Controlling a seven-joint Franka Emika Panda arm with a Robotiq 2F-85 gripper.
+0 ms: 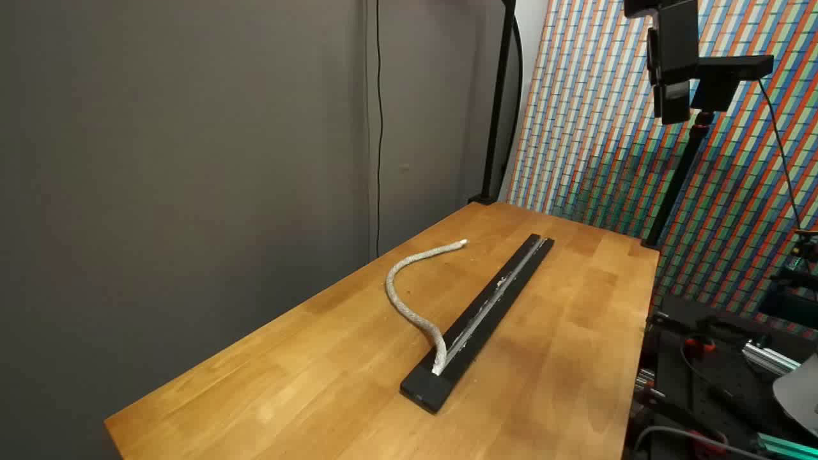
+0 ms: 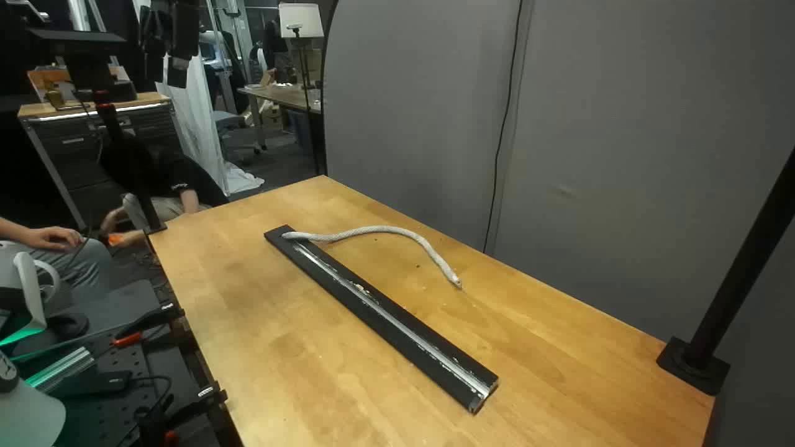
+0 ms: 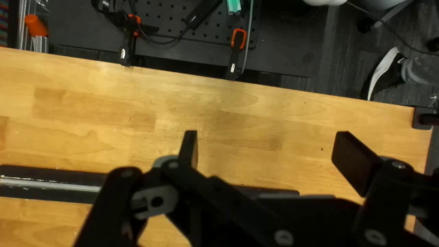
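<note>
A grey-white braided rope [image 1: 411, 314] curves over the table beside a long black bar [image 2: 372, 314] with a light groove along its length. One rope end rests on the bar near one of its ends; the other end lies loose on the wood. High above the table, my gripper stands wide open, and only bare tabletop shows between its fingertips. In the wrist view the gripper body covers part of the bar, and no rope can be seen there. Both exterior views show dark gripper parts at the top, well clear of the rope and bar.
The wooden table [image 1: 307, 368] is otherwise clear. Black clamps [image 3: 234, 61] grip one long edge. A black post [image 2: 723, 268] rises from a corner, and a camera stand [image 1: 679, 180] stands at another. A grey partition [image 2: 633, 149] runs along the opposite long side. People sit beyond the table.
</note>
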